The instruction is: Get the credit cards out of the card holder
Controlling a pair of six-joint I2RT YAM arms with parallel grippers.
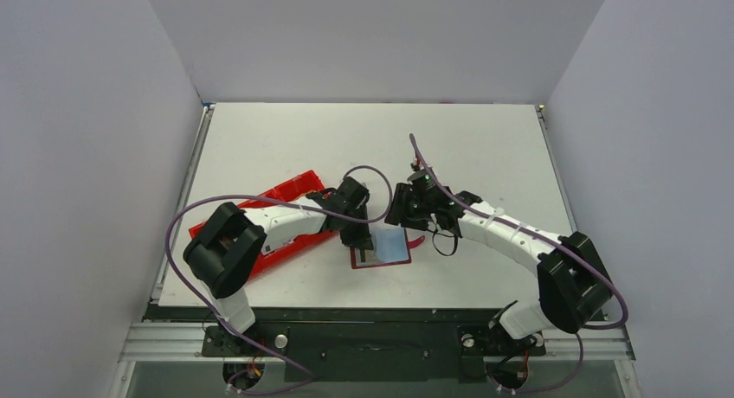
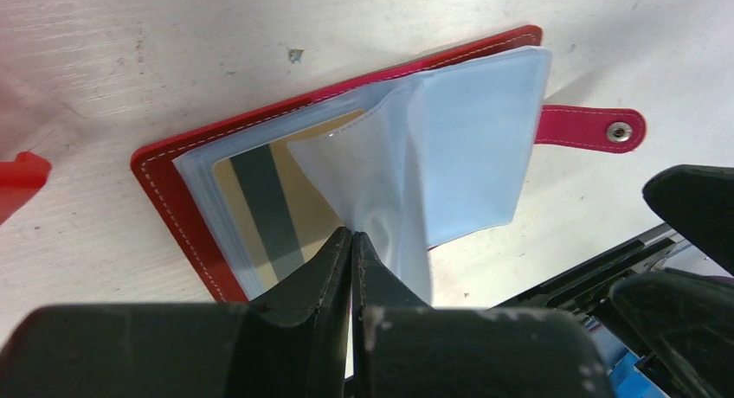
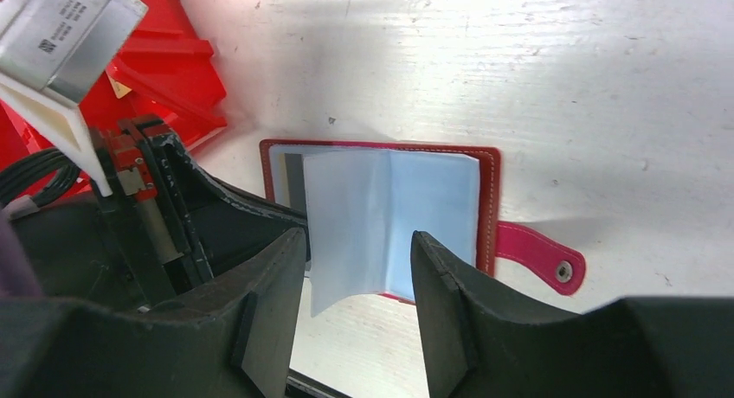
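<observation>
The red card holder [image 1: 381, 264] lies open on the table, its strap with snap [image 2: 589, 128] at one side. Clear sleeves show, and a gold card with a dark stripe [image 2: 273, 203] sits inside at the left. My left gripper is shut at the edge of a lifted clear sleeve [image 3: 350, 216]; whether the plastic is between its fingertips is hard to tell. My right gripper stands open above the holder's right part, with nothing between its fingers.
A red tray [image 1: 296, 183] lies at the left, partly under my left arm. The back and right of the table [image 1: 363, 130] are clear. The two grippers are close together.
</observation>
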